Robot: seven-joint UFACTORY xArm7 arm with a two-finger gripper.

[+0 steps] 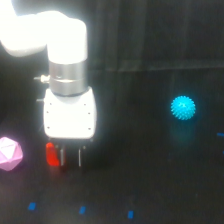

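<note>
A white and grey arm comes down at the left of the camera view. My gripper [71,157] hangs low over the dark table, with two thin fingers and a dark gap between them. It looks open, though narrowly. A small red object [52,154] is just left of the left finger, its top partly covered by the white gripper body. Whether finger and red object touch, I cannot tell. Nothing shows between the fingers.
At the left edge lies a pink faceted ball [9,153], close to the red object. A spiky cyan ball [182,108] is far off to the right. Small blue marks [82,210] dot the front of the table. Its middle is clear.
</note>
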